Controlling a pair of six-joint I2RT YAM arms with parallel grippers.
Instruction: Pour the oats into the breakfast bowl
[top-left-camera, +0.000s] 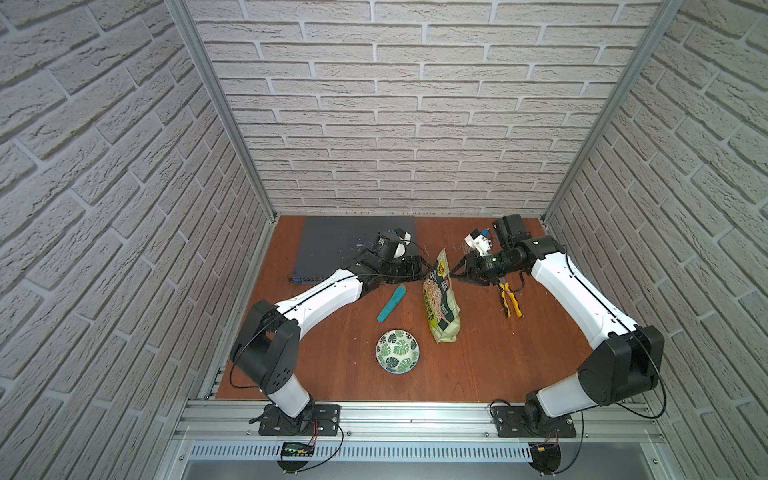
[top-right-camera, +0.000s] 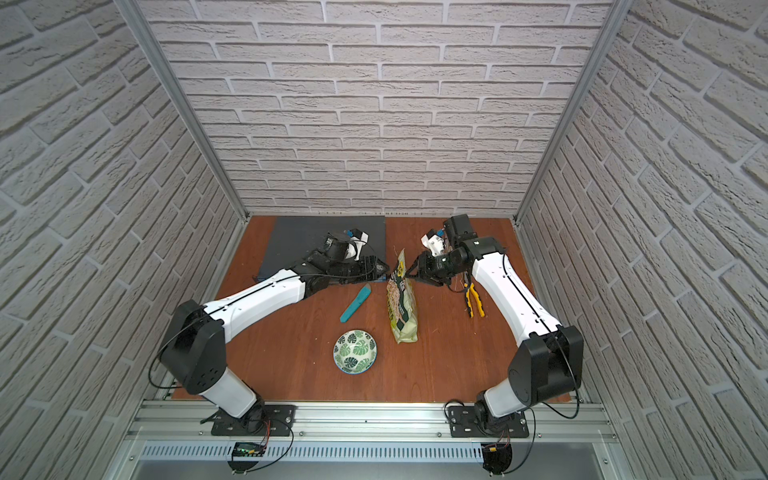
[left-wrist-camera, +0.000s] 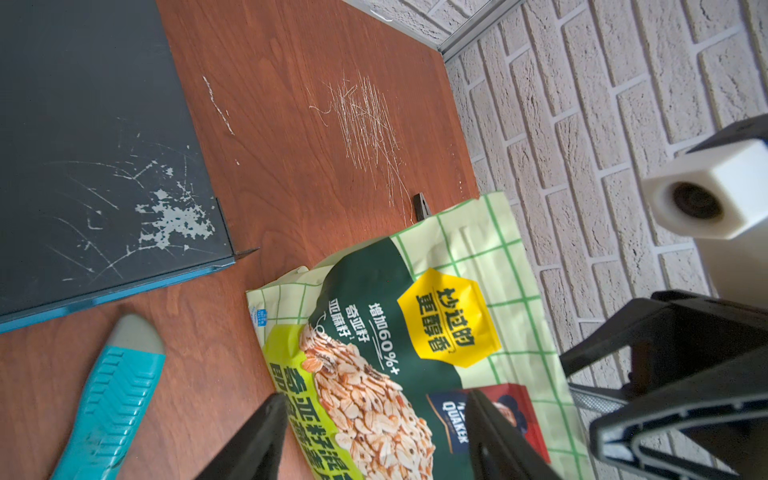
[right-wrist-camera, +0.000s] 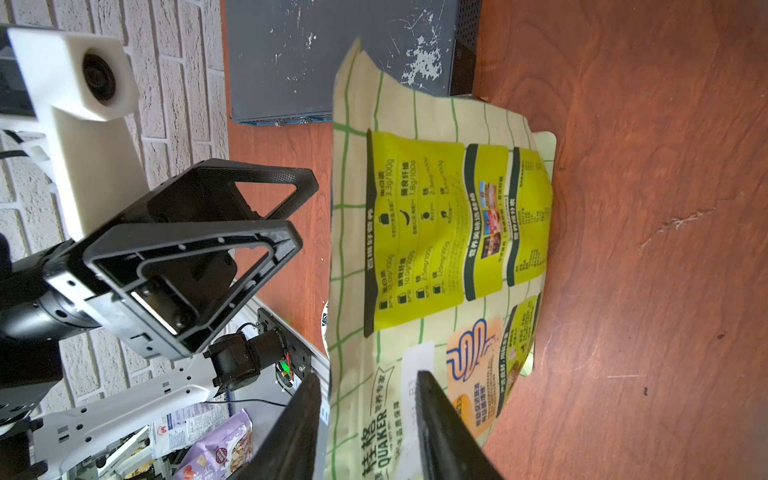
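Observation:
The green-and-yellow oat bag (top-left-camera: 442, 308) stands on the table with its narrow top edge upward. Leaf patterns cover the breakfast bowl (top-left-camera: 397, 353), which sits in front and to the left of the bag; no oats show in it. My left gripper (top-left-camera: 427, 268) is open beside the bag's upper left side, its fingers apart with the printed front (left-wrist-camera: 376, 400) beyond them. On the other side, my right gripper (top-left-camera: 454, 273) is open too, facing the bag's back panel (right-wrist-camera: 424, 240). Whether any fingertip touches the bag cannot be told.
A teal-handled tool (top-left-camera: 391, 304) lies between the bowl and a dark flat box (top-left-camera: 336, 244) at the back left. Yellow pliers (top-left-camera: 510, 301) lie to the right, below my right arm. The front right of the table is clear.

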